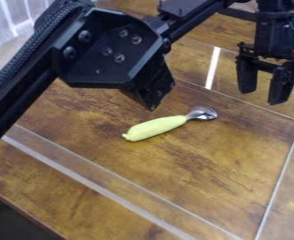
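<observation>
A yellow-green corn-like piece [154,127] lies on the wooden table, with the shiny metal bowl of a spoon [201,113] at its right end; whether they are one item is unclear. My gripper [265,84] hangs at the upper right, open, with nothing between its two black fingers. It is above and to the right of the spoon, apart from it.
The arm's large black links cross the upper left and hide part of the table [106,187]. Pale tape lines run over the wood. The lower right is clear, and the table's edge shows at the lower left.
</observation>
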